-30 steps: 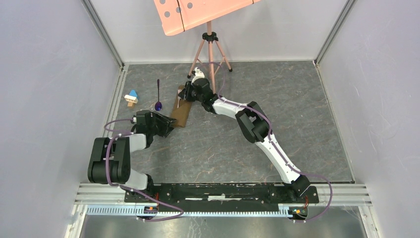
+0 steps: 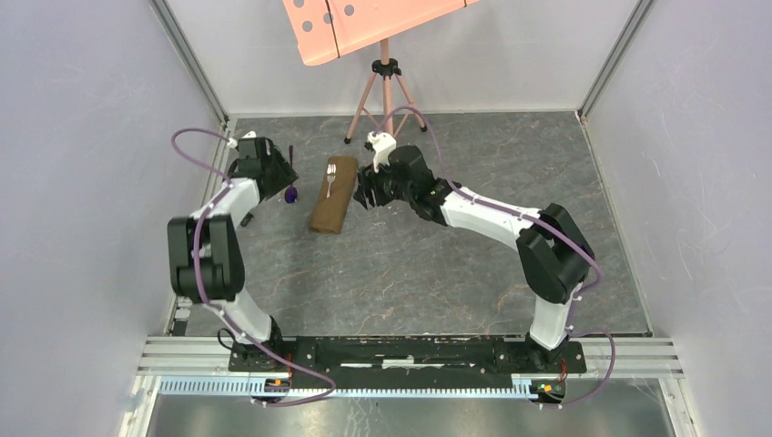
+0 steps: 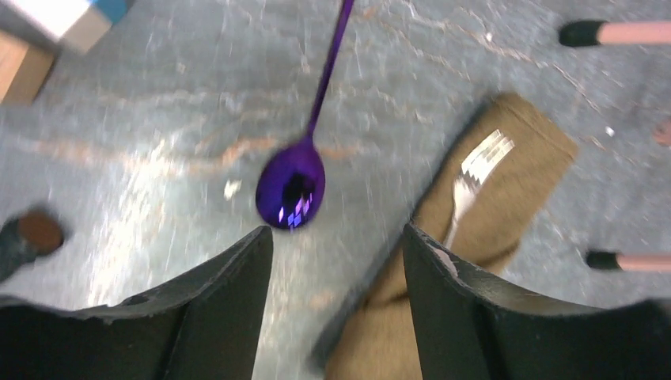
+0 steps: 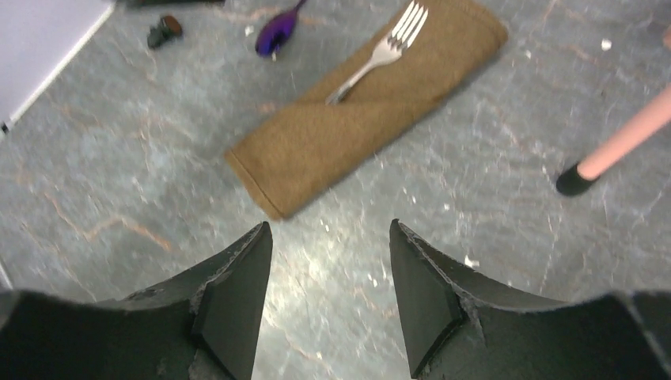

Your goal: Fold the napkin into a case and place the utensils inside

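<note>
A brown napkin (image 2: 330, 208) lies folded lengthwise with a silver fork (image 2: 330, 175) on its upper part, the handle's lower end running to a diagonal fold edge. A purple spoon (image 3: 290, 184) lies apart, left of the napkin. My left gripper is over the spoon area at the mat's left, fingers apart and empty. My right gripper is just right of the napkin, fingers apart with nothing between them.
Small wooden and coloured blocks (image 3: 20, 63) and a dark small object (image 3: 24, 237) lie at the left. A pink tripod (image 2: 387, 91) stands at the back. The right half of the mat is clear.
My left gripper has moved up and away from the napkin's lower end toward the spoon. My right gripper has moved down-right off the napkin, uncovering the fork.
</note>
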